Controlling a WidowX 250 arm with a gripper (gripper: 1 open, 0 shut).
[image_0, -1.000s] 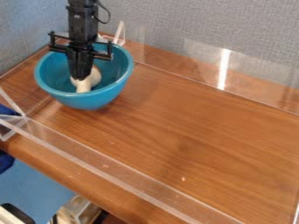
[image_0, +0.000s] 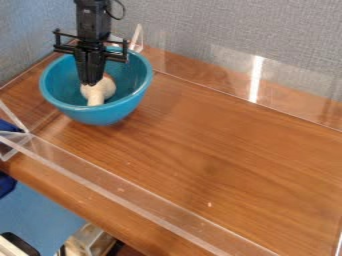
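Note:
A teal bowl (image_0: 120, 108) sits at the back left of the wooden table. Inside it lies a pale, rounded object (image_0: 96, 92). The black gripper (image_0: 91, 78) hangs down into the bowl just above this object, its fingertips at or against the object's top. It looks shut; whether anything is between the fingertips is hard to tell.
The wooden table (image_0: 227, 170) is clear across the middle and right. A clear panel edge runs along the front. Grey padded walls stand behind and at left. A dark blue item (image_0: 6, 132) is at the left edge.
The gripper has risen slightly and shifted a little left within the bowl. The bowl has stayed about where it was.

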